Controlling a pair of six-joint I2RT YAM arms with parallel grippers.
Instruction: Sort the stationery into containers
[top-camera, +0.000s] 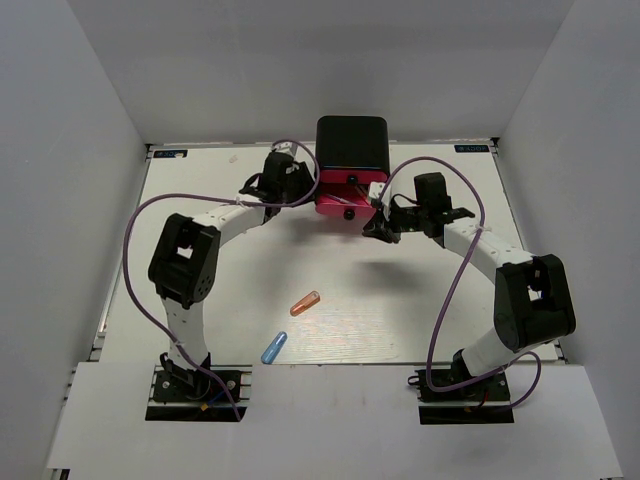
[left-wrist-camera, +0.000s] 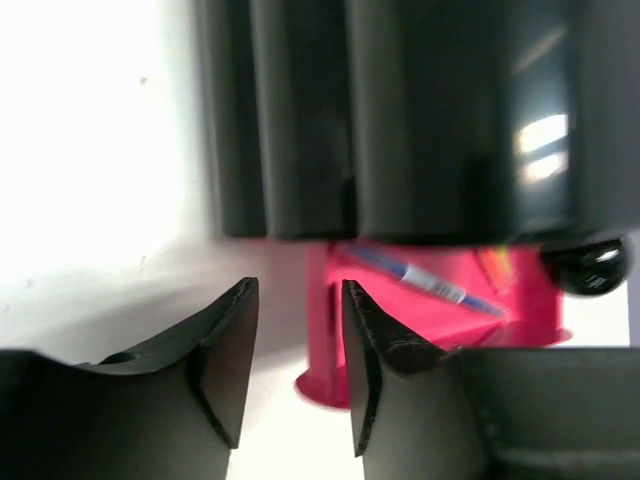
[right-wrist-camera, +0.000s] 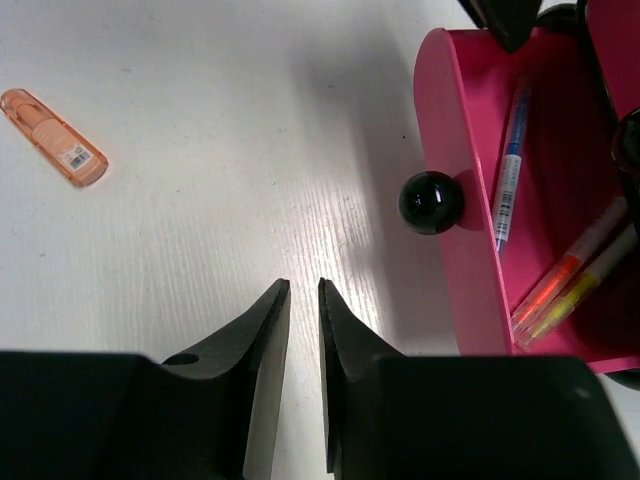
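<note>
A pink-and-black box (top-camera: 352, 135) stands at the back, its pink drawer (right-wrist-camera: 450, 120) pulled out, holding a blue pen (right-wrist-camera: 510, 170) and orange and yellow markers (right-wrist-camera: 557, 290). My left gripper is at the drawer's left end, fingers parted slightly, nothing visible between them. My right gripper hangs just right of and in front of the drawer, its fingers a little apart and empty. An orange item (top-camera: 305, 303) and a blue item (top-camera: 274, 347) lie loose at the front of the table.
The black knob (right-wrist-camera: 431, 203) sticks out from the drawer front. The table (top-camera: 390, 300) is mostly clear around the loose items; grey walls border it on the sides and back.
</note>
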